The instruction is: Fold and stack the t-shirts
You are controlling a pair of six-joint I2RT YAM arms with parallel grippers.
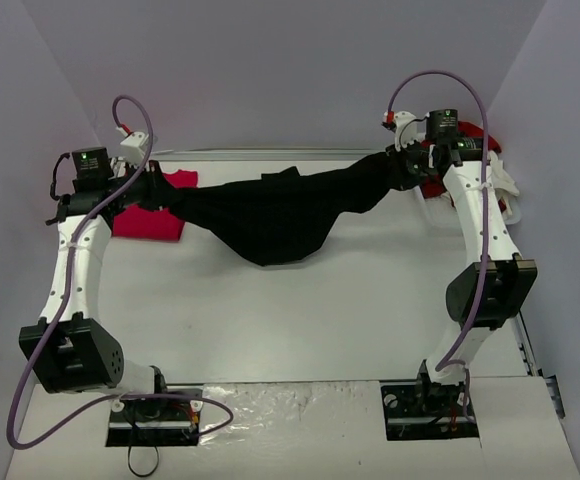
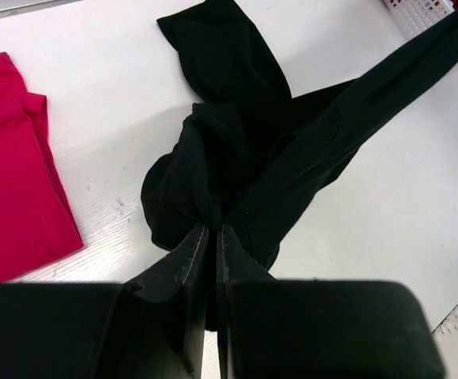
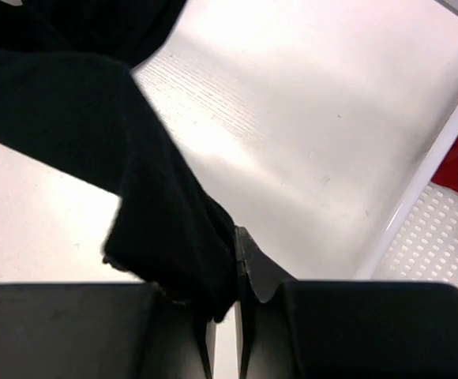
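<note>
A black t-shirt point(image 1: 280, 215) is stretched wide between my two grippers, its middle sagging toward the table. My left gripper point(image 1: 162, 192) is shut on one end, near the red shirt; in the left wrist view the black cloth point(image 2: 237, 166) runs from its fingertips up to the right. At the other end my right gripper point(image 1: 400, 172) is shut on the cloth, close to the bin. Bunched black fabric point(image 3: 174, 229) hangs at its fingers in the right wrist view. A folded red t-shirt point(image 1: 160, 222) lies flat at the back left, partly under the left arm.
A white bin point(image 1: 445, 218) with red and white garments point(image 1: 500, 172) stands at the back right, partly hidden by my right arm. The front and middle of the white table point(image 1: 280, 330) are clear.
</note>
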